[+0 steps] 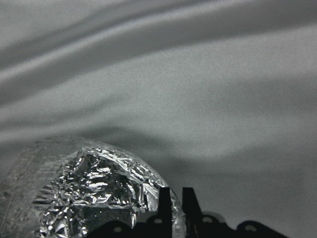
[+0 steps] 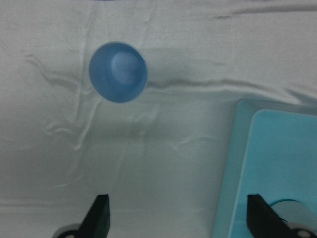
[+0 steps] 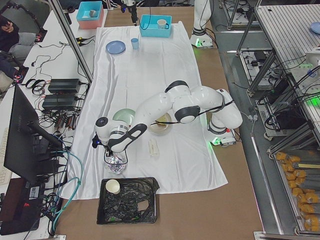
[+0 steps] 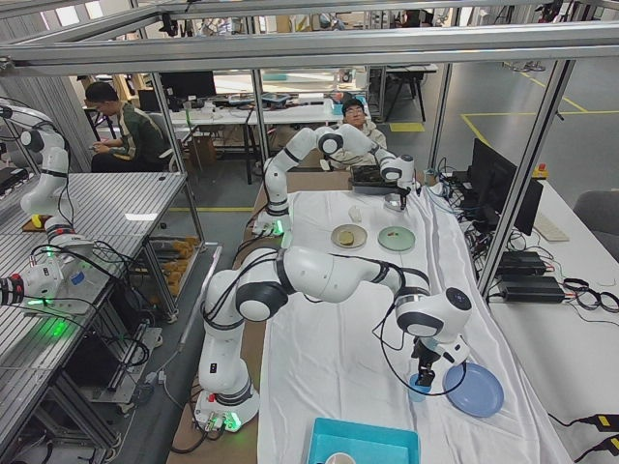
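Note:
A clear bowl with crumpled foil (image 1: 99, 183) sits on the white cloth near the black tray. My left gripper is at its rim, fingers close together with the rim at or between them; whether it grips cannot be told. My right gripper stands open above the cloth, between a blue cup (image 2: 118, 72) and the turquoise bin (image 2: 230, 163), which holds a white cup (image 3: 161, 22).
A blue plate (image 3: 115, 47), green plate (image 4: 397, 239) and beige plate (image 4: 348, 235) lie on the cloth. The black tray (image 3: 127, 215) holds a white cup (image 3: 113, 185). The cloth's middle is mostly clear.

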